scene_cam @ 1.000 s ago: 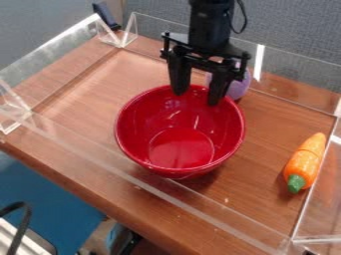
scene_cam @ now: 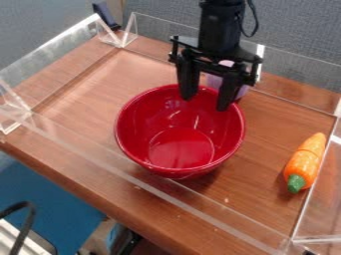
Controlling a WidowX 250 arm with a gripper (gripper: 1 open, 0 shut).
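A large red bowl sits on the wooden table in the middle of the view. My black gripper hangs over the bowl's back rim, fingers pointing down and apart. Whether anything is between them is hard to tell. A purple object is partly hidden behind the gripper at the back of the bowl. An orange toy carrot with a green top lies to the right of the bowl.
Clear low walls edge the wooden table. The left part of the tabletop is clear. A grey wall stands behind, and a blue floor shows at the lower left.
My gripper has shifted slightly right along the back of the bowl. The bowl and carrot look unmoved.
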